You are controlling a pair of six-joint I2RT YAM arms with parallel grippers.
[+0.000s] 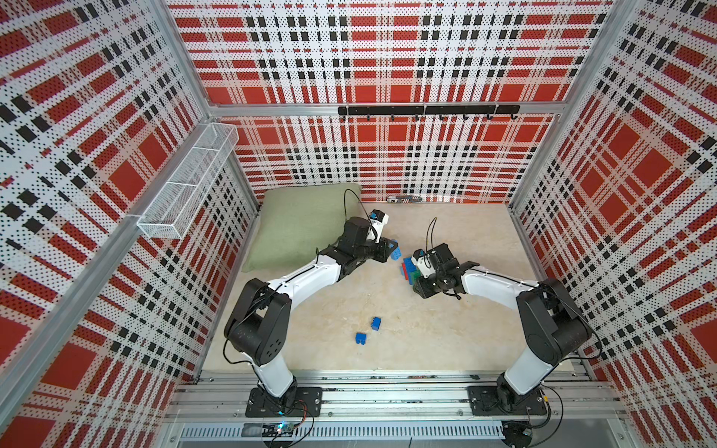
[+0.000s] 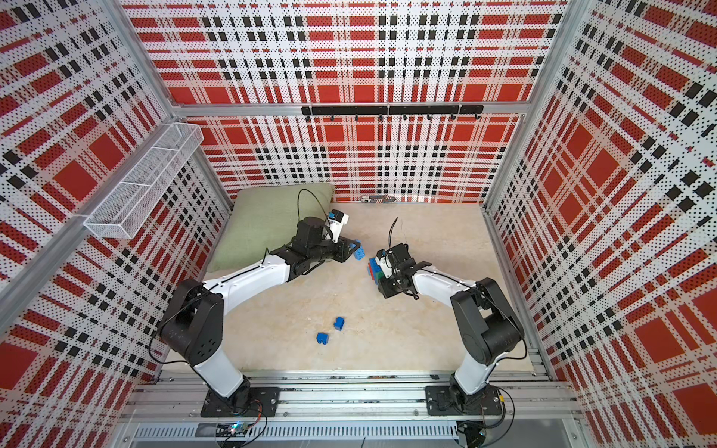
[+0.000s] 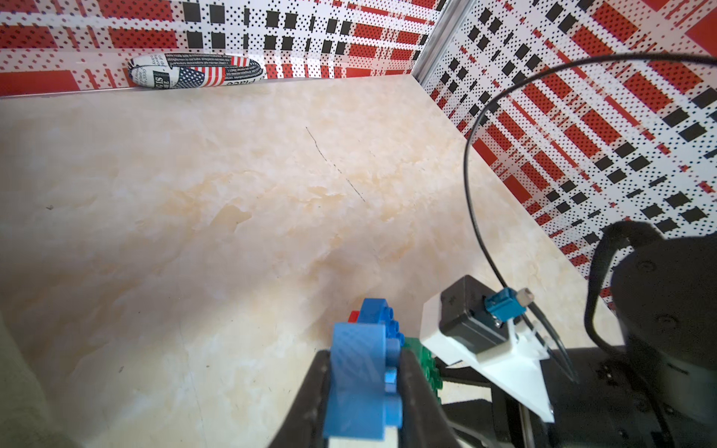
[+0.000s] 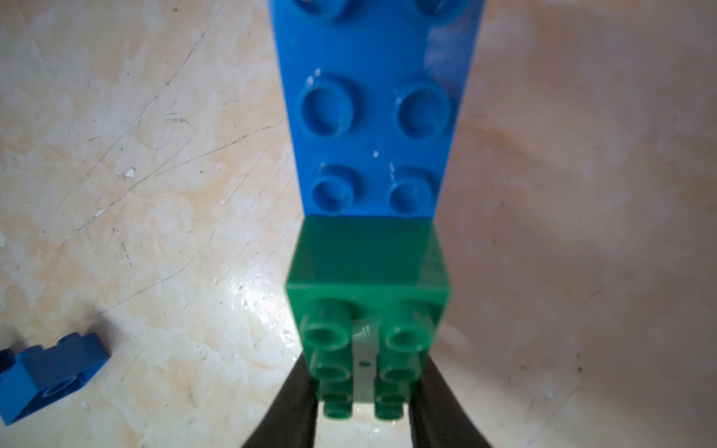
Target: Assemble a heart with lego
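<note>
In the left wrist view, my left gripper is shut on a light blue brick (image 3: 357, 377), its studs facing right. My right gripper grips a green brick (image 4: 366, 257) at the near end of a joined build. A blue piece (image 4: 377, 149) with studs up adjoins the green brick, and a bit of red (image 1: 404, 270) shows along the build's left side from above. The held light blue brick (image 1: 394, 251) is up and left of the build, with a gap between them. Much of the build is hidden by the right gripper.
Two loose blue bricks (image 1: 375, 323) (image 1: 360, 338) lie on the front middle of the table (image 1: 478, 336). A green cushion (image 1: 298, 216) fills the back left corner. A printed wrapped item (image 3: 198, 71) rests against the back wall. The front right of the table is clear.
</note>
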